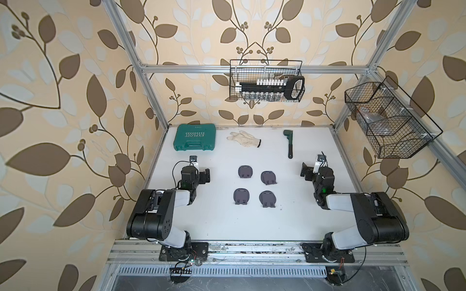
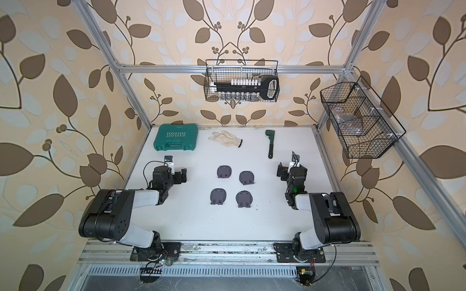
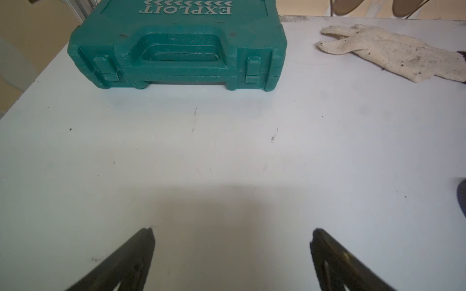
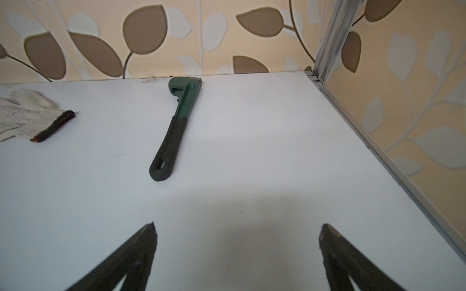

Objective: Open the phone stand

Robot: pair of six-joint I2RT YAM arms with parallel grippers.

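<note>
Several dark grey, rounded phone stands lie folded flat in the middle of the white table. In the top left view the back pair is one stand (image 1: 245, 171) on the left and another stand (image 1: 268, 177) on the right; nearer the front are a left stand (image 1: 241, 196) and a right stand (image 1: 267, 198). My left gripper is open and empty, well to the left of them. On their right side, my right gripper also stands open with bare table between its fingers. Only a sliver of one stand (image 3: 462, 196) enters the left wrist view.
Along the back lie a green case (image 1: 194, 136), a pale work glove (image 1: 244, 139) and a green pipe wrench (image 1: 288, 144). Wire baskets hang on the back wall (image 1: 267, 81) and right side (image 1: 390, 121). Table around the stands is clear.
</note>
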